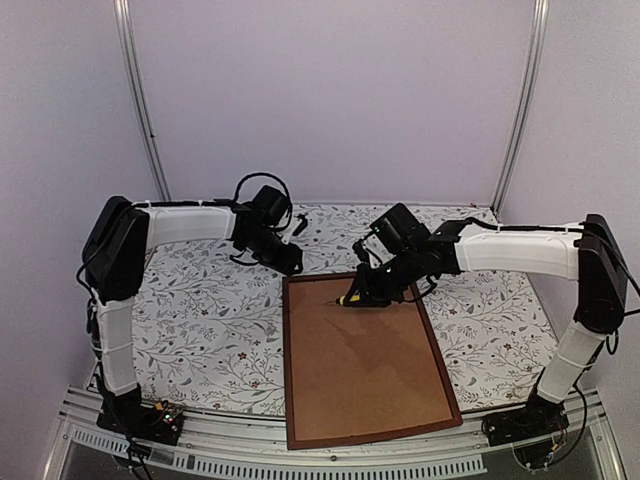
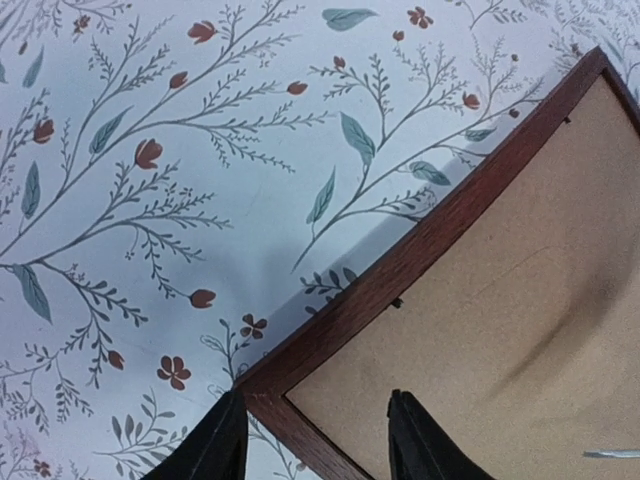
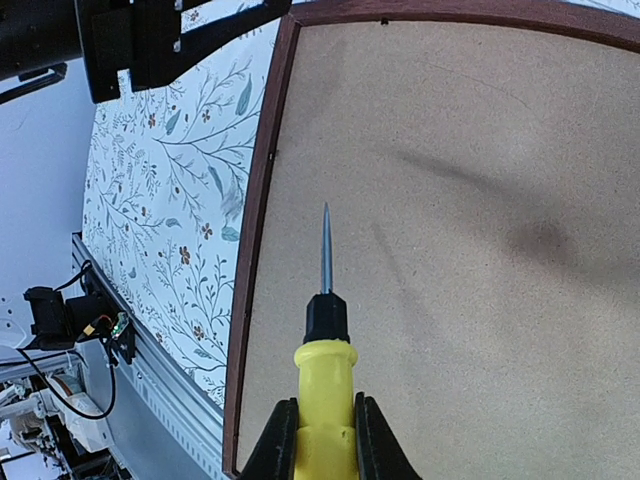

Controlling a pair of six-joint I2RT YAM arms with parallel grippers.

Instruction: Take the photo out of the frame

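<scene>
A dark wooden frame (image 1: 288, 365) lies on the patterned table with its brown backing board (image 1: 372, 385) facing up. My right gripper is shut on the yellow handle of a pointed tool (image 3: 326, 375). The tool's thin metal tip reaches out above the board. Small dark tabs (image 2: 397, 302) show along the frame's inner edge. My left gripper is open and empty, above the frame's far left corner (image 2: 262, 385). No photo is visible; only the back of the frame shows.
Clear table (image 1: 205, 330) with a floral pattern lies left of the frame, and more on its right. The frame's near end reaches over the metal rail (image 1: 240, 425) at the front. White walls enclose the sides and back.
</scene>
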